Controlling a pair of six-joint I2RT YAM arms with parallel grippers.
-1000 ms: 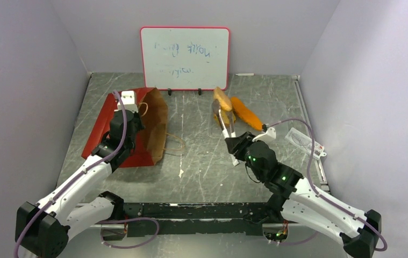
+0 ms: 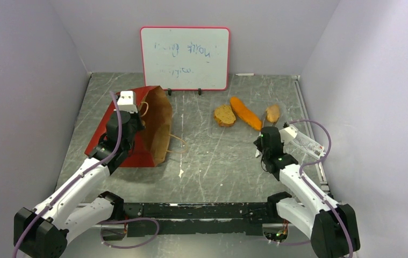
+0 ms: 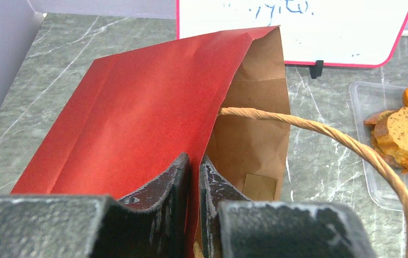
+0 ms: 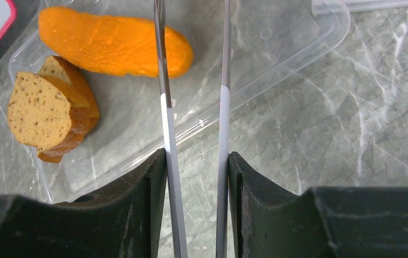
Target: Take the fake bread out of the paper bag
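A red paper bag (image 2: 133, 156) with a brown inside and twisted handles lies tilted on the left, its mouth facing right. My left gripper is shut on the bag's edge; most of the inside is hidden from view. My right gripper is shut on metal tongs with white grips (image 4: 223, 134). In the top view a tan bread roll (image 2: 272, 113) appears at the tongs' tips, above the tray; those tips are out of the right wrist view. An orange long loaf (image 4: 105, 43) and brown bread slices (image 4: 40, 113) lie in the clear plastic tray (image 3: 371, 183).
A whiteboard (image 2: 185, 78) stands at the back. To the right of the right gripper lies a clear plastic piece with a printed label (image 2: 308, 143). Between the bag and the tray the grey marble table (image 2: 201, 161) is mostly clear.
My right gripper has moved right, carrying the tongs and roll from above the bread slices, across the orange loaf, to the tray's right side. The left arm and bag have barely shifted.
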